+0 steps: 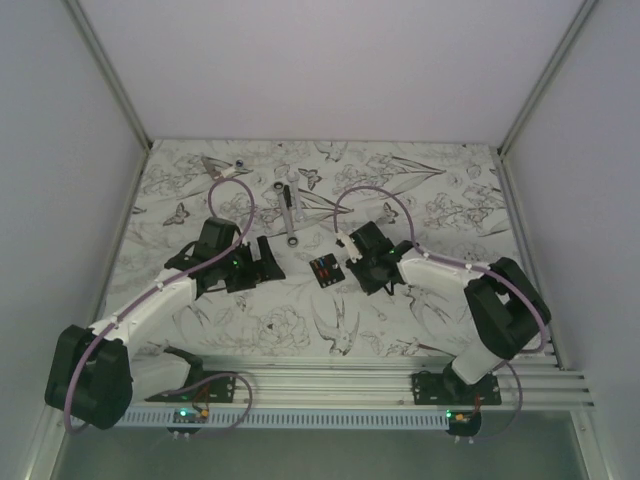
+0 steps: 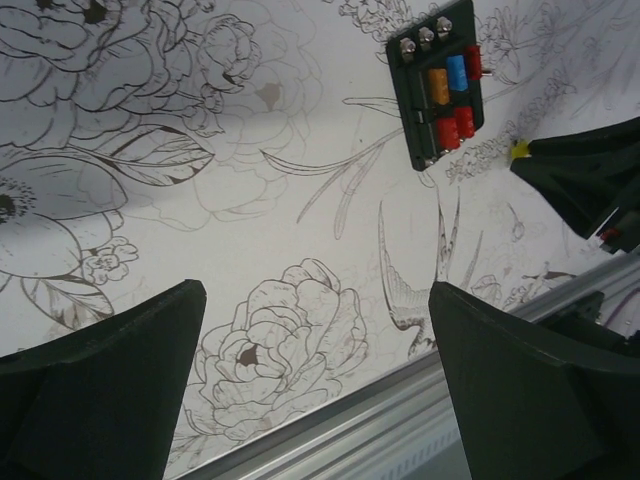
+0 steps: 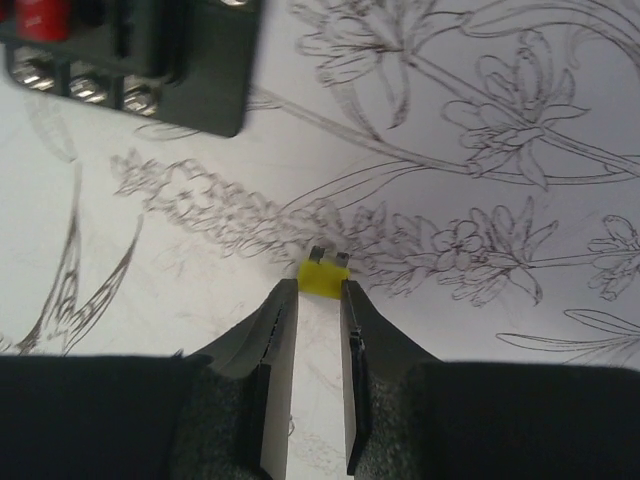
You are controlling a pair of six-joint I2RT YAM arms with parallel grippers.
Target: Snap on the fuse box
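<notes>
The black fuse box [image 1: 327,270] lies mid-table with red, blue and orange fuses on it, clearer in the left wrist view [image 2: 420,105], partly visible top left in the right wrist view [image 3: 200,70]. Just right of it, my right gripper is shut on a small yellow fuse [image 3: 322,272] with dark prongs pointing away from the fingertips. My left gripper [image 1: 268,262] stands open and empty to the left of the box, its two wide fingers low in the left wrist view [image 2: 318,310].
Several wrenches [image 1: 287,215] and other small tools lie behind the box toward the back. A metal rail [image 1: 320,365] runs along the front edge. The drawn-on tabletop is otherwise largely clear.
</notes>
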